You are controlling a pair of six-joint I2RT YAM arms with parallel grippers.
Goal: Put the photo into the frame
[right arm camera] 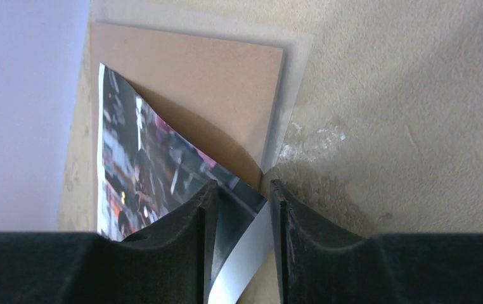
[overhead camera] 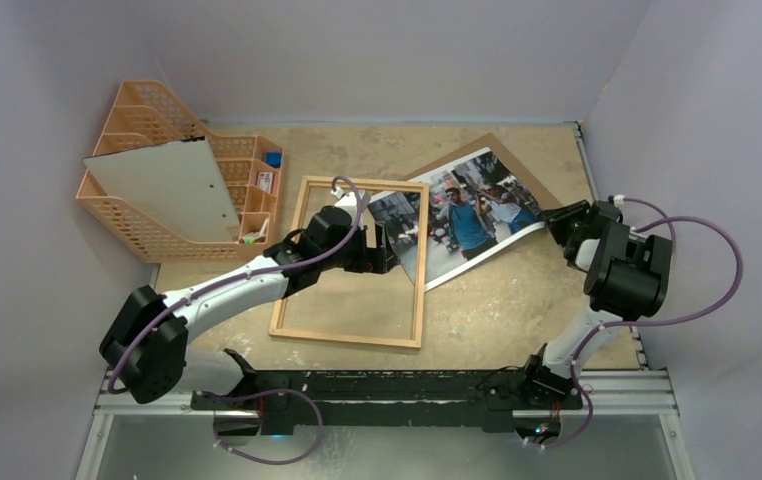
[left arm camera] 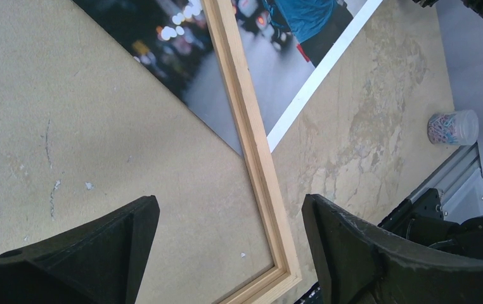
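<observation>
The photo [overhead camera: 472, 225] of people in a street lies slanted on the table, its left part crossing the frame's right bar. Over the empty middle of the wooden frame [overhead camera: 420, 260] hangs my left gripper, open and holding nothing. At the photo's right corner is my right gripper, its fingers partly apart. That corner of the photo [right arm camera: 242, 212] reaches between the right fingers, close to one of them. The photo bows up there, with a shadow beneath its edge. No firm hold shows.
A brown board [overhead camera: 522, 165] lies under the photo's far side. An orange organizer [overhead camera: 117, 205] with a white panel [overhead camera: 172, 190] stands at the left. A small jar [left arm camera: 453, 128] sits near the right front edge. Table right of the frame's front half is clear.
</observation>
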